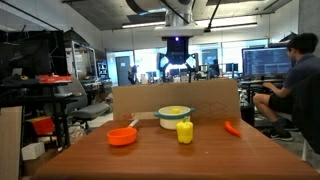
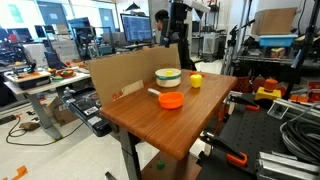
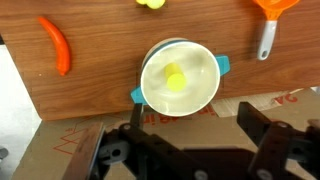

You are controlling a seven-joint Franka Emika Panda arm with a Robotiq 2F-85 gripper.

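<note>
A white pot with teal handles stands on the brown table, a small yellow object lying inside it. My gripper is open and empty, pointing down well above the table. Seen from the wrist, the pot lies just beyond the fingers. In exterior view 1 the gripper hangs higher than the pot, in line with it. Nearer that camera, a yellow pepper stands upright. An orange pan with a pale handle is on the left, and a red chili rests on the right.
A cardboard panel rises along the table edge behind the pot. Bare tabletop lies in front of the pepper. Beyond the table, a person sits at the right.
</note>
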